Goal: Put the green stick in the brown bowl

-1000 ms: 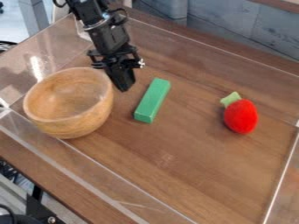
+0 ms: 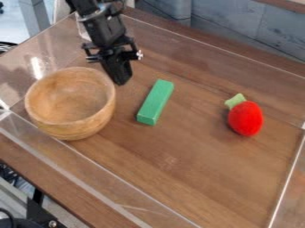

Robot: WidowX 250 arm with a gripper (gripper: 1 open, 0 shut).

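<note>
The green stick [image 2: 155,101] is a flat rectangular block lying on the wooden table, just right of the brown bowl [image 2: 42,118]. Inside, the visible part of the bowl is empty. Behind its right rim, above the table, hangs my black gripper [image 2: 120,78], pointing downward. It stands apart from the stick, to its left and a little farther back. The fingers are small and dark here, so their spacing is unclear; no object shows at their tips.
A red strawberry-like object [image 2: 245,118] with a green top lies on the right side of the table [image 2: 197,169]. The front middle of the table is bare. A grey wall panel [image 2: 238,31] stands at the back.
Compared with about a second ago, my gripper has shifted slightly left and up in the view, away from the stick. Stick, bowl and red object have stayed put.
</note>
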